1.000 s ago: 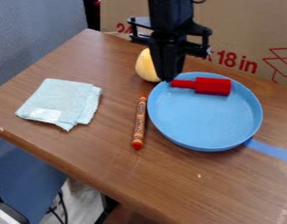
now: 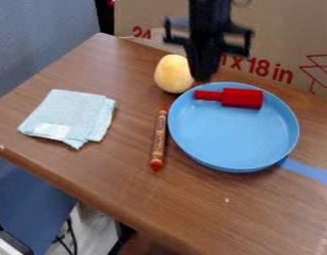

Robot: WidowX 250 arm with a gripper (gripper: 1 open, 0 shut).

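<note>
A black gripper (image 2: pixel 202 62) hangs blurred at the top centre, above the far rim of a blue plate (image 2: pixel 233 139). Whether its fingers are open or shut is unclear. A red object with a narrow handle (image 2: pixel 241 98) lies on the plate's far part. A round pale yellow object (image 2: pixel 171 74) sits on the table behind the plate, left of the gripper. An orange marker-like stick (image 2: pixel 160 139) lies left of the plate. A folded light-blue cloth (image 2: pixel 68 115) lies at the left of the table.
The wooden table (image 2: pixel 166 209) is clear in front and at the back left. A cardboard box (image 2: pixel 293 50) stands behind. A blue tape strip (image 2: pixel 306 171) lies right of the plate. The table's left edge drops away to the floor.
The gripper moved slightly up and right over the last second, and is now blurred. The objects look unmoved.
</note>
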